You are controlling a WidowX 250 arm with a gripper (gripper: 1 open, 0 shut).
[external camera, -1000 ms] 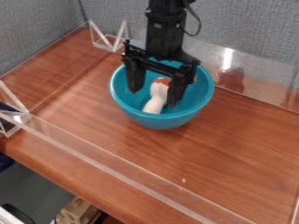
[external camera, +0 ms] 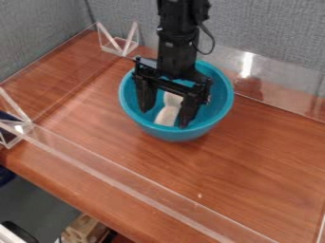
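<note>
A teal bowl sits on the wooden table, upper middle. Inside it a white object is partly hidden under the black gripper, which hangs down into the bowl with its fingers open on either side of that object.
The bare wooden table is clear to the right and front. Clear plastic barriers run along the back and front-left, with white brackets at the back left. Grey padded walls stand behind.
The gripper has moved slightly left and down into the bowl over the white object, covering the red part seen on it earlier.
</note>
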